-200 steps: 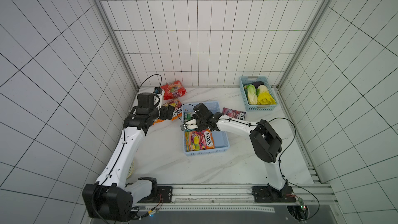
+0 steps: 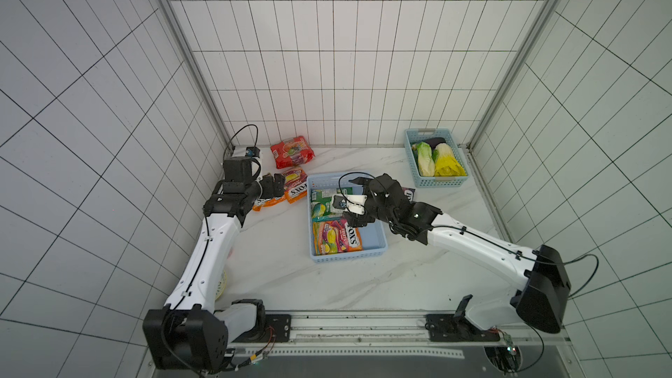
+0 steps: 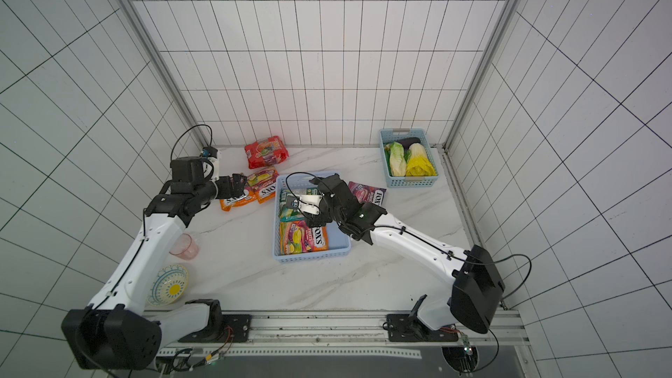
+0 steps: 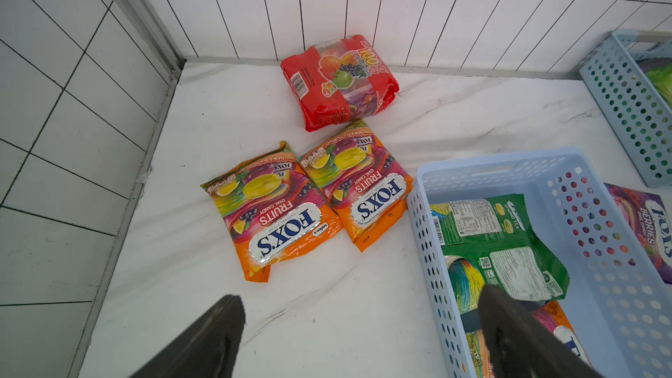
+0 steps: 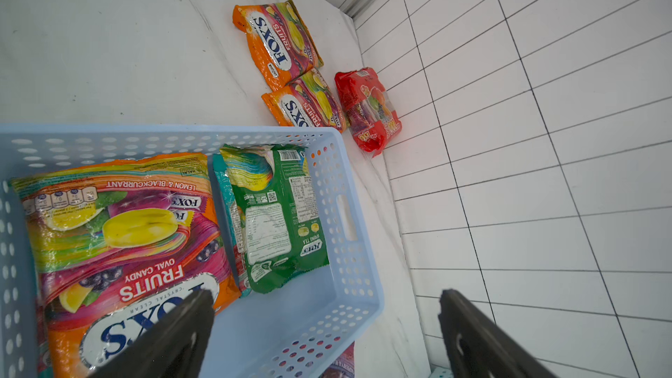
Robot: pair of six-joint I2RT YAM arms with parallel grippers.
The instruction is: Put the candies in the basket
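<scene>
A light-blue basket (image 2: 374,241) stands mid-table, with green candy bags (image 5: 280,217) toward its back and an orange-pink Fox's bag (image 5: 140,238) toward its front. Left of it two orange Fox's bags (image 4: 276,206) lie side by side, and a red candy pack (image 4: 343,84) lies behind them near the wall. Outside the basket's right side is a purple Berries bag (image 3: 367,193). My left gripper is open above the table left of the basket, empty. Over the basket hangs my right gripper, open, with nothing between its fingers.
A second blue basket (image 2: 439,181) holding vegetables stands at the back right. A pink cup (image 3: 184,246) and a patterned plate (image 3: 168,285) are by the left arm. The front table strip is clear.
The right arm has swung up and toward the front, its gripper moving rightward over the basket and now covering more of the Berries bag. The left gripper has shifted slightly left.
</scene>
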